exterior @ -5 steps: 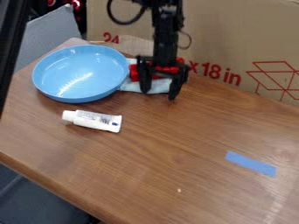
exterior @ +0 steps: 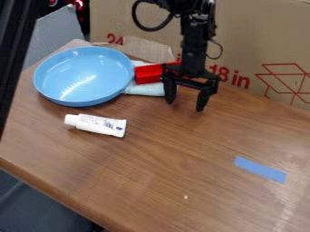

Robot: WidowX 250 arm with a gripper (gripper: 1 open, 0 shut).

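My black gripper (exterior: 187, 91) hangs at the upper middle with its fingers open, low over the table at the right end of a pale, light blue-white item (exterior: 144, 89). A red object (exterior: 151, 72) lies on top of that item, just left of the gripper. The blue plate (exterior: 80, 77) is on the left, beside both. A white tube (exterior: 94, 124) lies in front of the plate. Whether anything sits between the fingers is hard to see.
A cardboard panel (exterior: 260, 54) stands along the back. A strip of blue tape (exterior: 259, 169) is on the right of the wooden table (exterior: 182, 181), whose middle and front are clear. The table's left edge borders a dark gap.
My gripper has shifted right from over the red and pale items, uncovering more of the red one.
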